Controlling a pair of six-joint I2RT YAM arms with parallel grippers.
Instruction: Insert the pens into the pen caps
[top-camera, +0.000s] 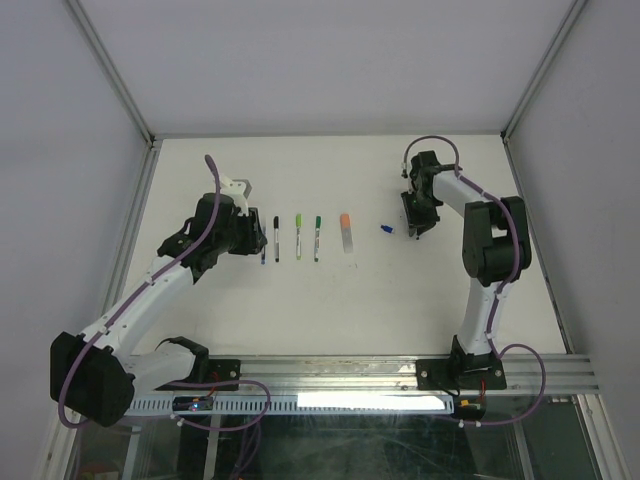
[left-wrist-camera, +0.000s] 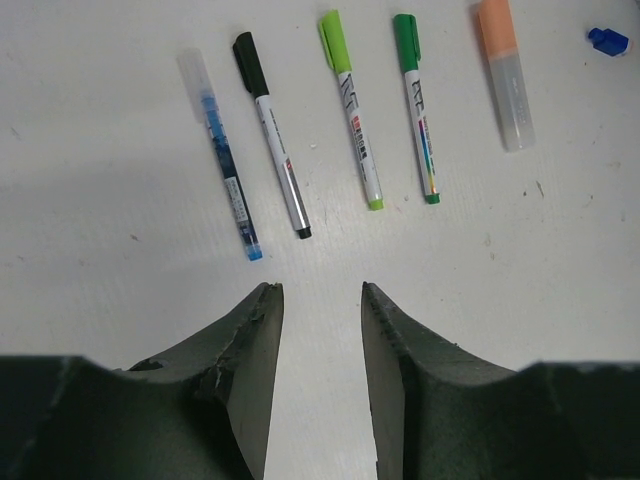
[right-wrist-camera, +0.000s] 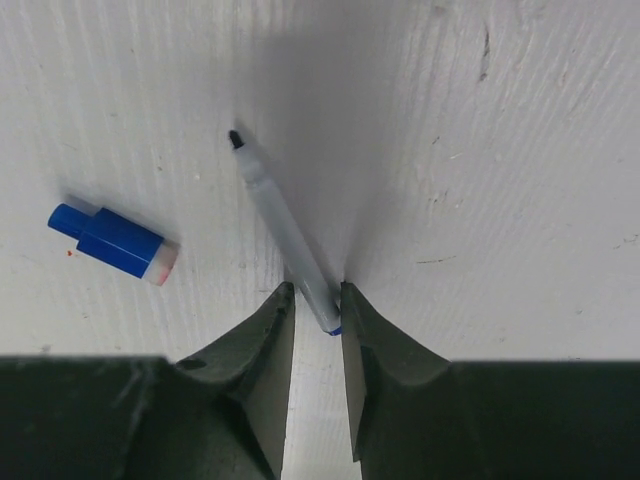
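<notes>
A pale, translucent pen body (right-wrist-camera: 285, 230) with a blue end lies on the table, its lower end between the fingertips of my right gripper, which are apart; whether they touch it I cannot tell. A short blue cap (right-wrist-camera: 115, 240) lies to its left. My left gripper is open and empty above the table, below a row of pens in its view: blue (left-wrist-camera: 232, 195), black (left-wrist-camera: 279, 152), light green (left-wrist-camera: 355, 130), dark green (left-wrist-camera: 421, 130) and an orange-capped one (left-wrist-camera: 508, 95).
The white tabletop (top-camera: 320, 310) is clear in front of the row and behind it. Walls stand at the left, back and right.
</notes>
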